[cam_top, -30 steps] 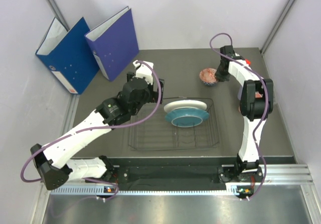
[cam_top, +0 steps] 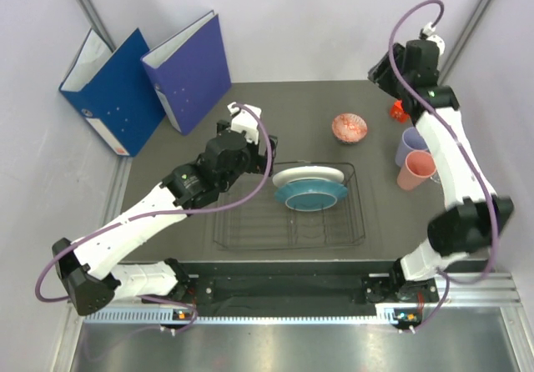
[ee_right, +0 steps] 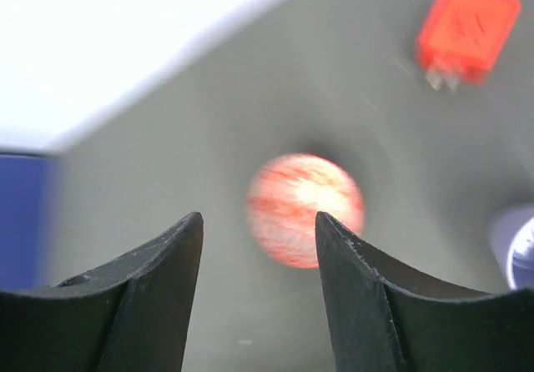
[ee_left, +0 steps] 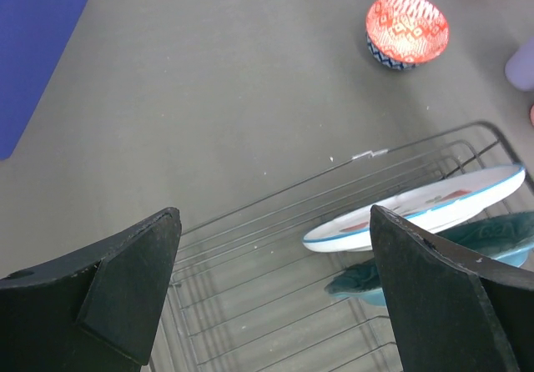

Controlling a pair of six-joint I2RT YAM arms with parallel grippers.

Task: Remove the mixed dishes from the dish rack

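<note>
A wire dish rack (cam_top: 234, 243) holds a white plate (cam_top: 309, 172) and a teal dish (cam_top: 309, 193), both on edge in its right half. My left gripper hangs open over the rack's back left. A red-patterned bowl (cam_top: 349, 127) sits behind the rack. At its right stand a lilac cup (cam_top: 410, 143), a pink cup (cam_top: 415, 170) and a red item (cam_top: 399, 110). My right gripper is raised at the back right, open and empty, above the bowl's area; its wrist view is blurred.
Two blue binders (cam_top: 188, 72) lean at the back left. Walls bound the worktop on both sides and at the back. Bare worktop shows behind the rack.
My right arm has lifted up and back from beside the bowl, leaving the bowl on the worktop. The left arm has barely moved.
</note>
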